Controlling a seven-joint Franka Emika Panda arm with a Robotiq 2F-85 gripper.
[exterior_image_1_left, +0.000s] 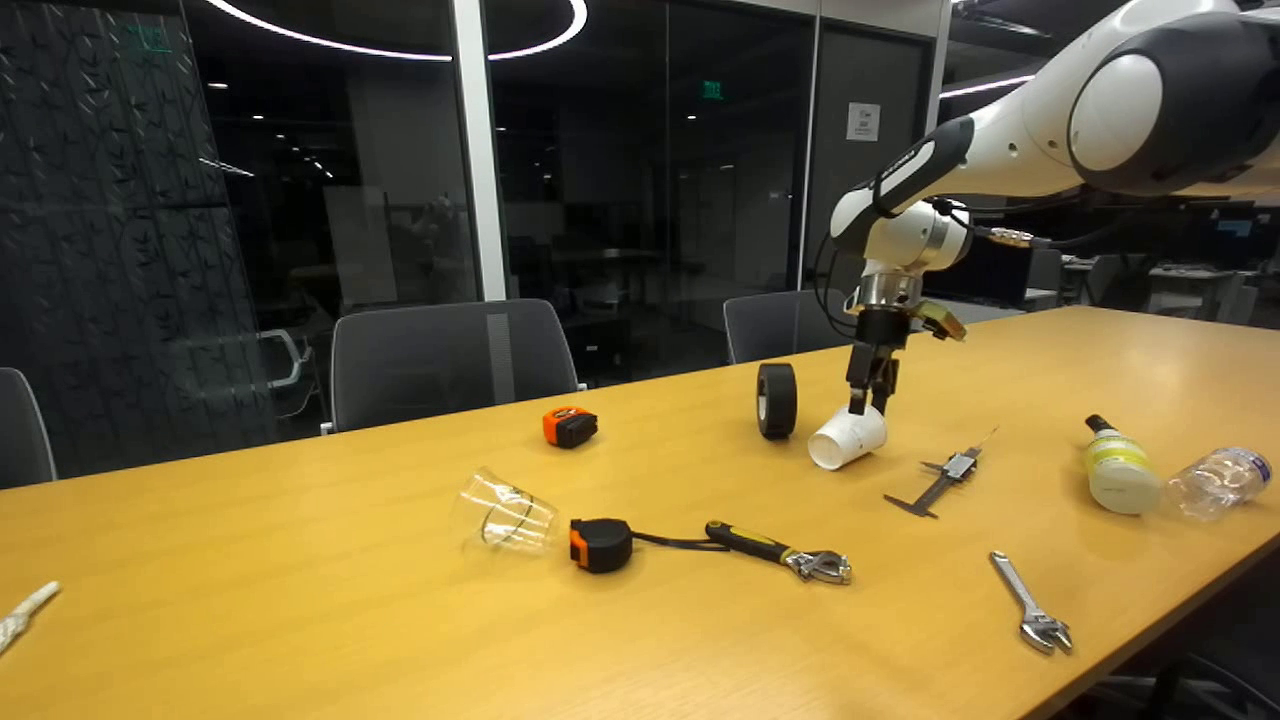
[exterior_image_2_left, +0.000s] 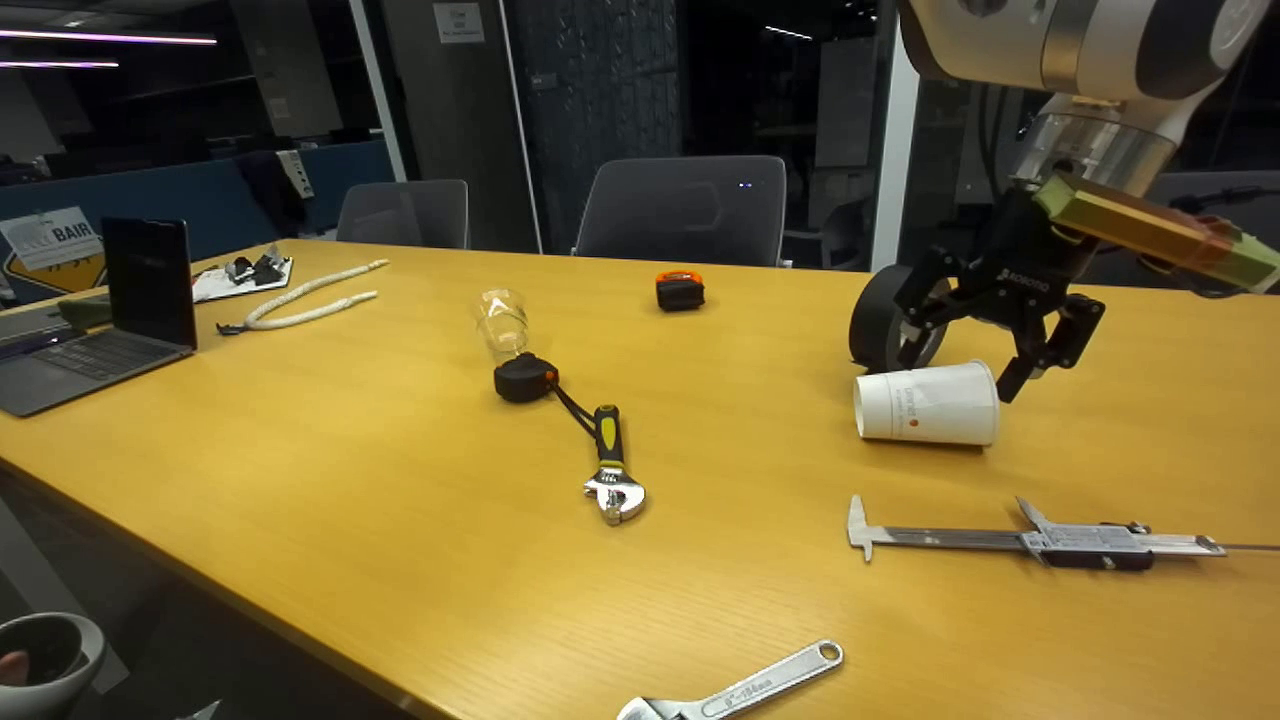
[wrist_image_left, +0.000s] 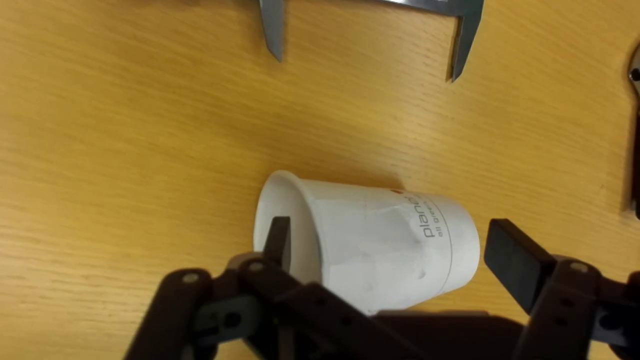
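A white paper cup (exterior_image_1_left: 846, 439) lies on its side on the wooden table. In exterior view 2 the cup (exterior_image_2_left: 930, 404) has its narrower end toward the left and its mouth toward the right; the wrist view shows the mouth of the cup (wrist_image_left: 372, 240) at left and the printed base end at right. My gripper (exterior_image_2_left: 969, 350) is open just above the cup, its fingers spread wide. In the wrist view one finger pad (wrist_image_left: 279, 243) overlaps the cup's mouth and the other pad (wrist_image_left: 517, 264) stands past the base. Whether either touches the cup, I cannot tell.
Close behind the cup stands a black wheel (exterior_image_2_left: 882, 319). A caliper (exterior_image_2_left: 960, 539) lies in front. Farther off are two adjustable wrenches (exterior_image_1_left: 768, 548), two tape measures (exterior_image_1_left: 601, 545), a clear cup (exterior_image_1_left: 510, 514), and bottles (exterior_image_1_left: 1122, 470) at right.
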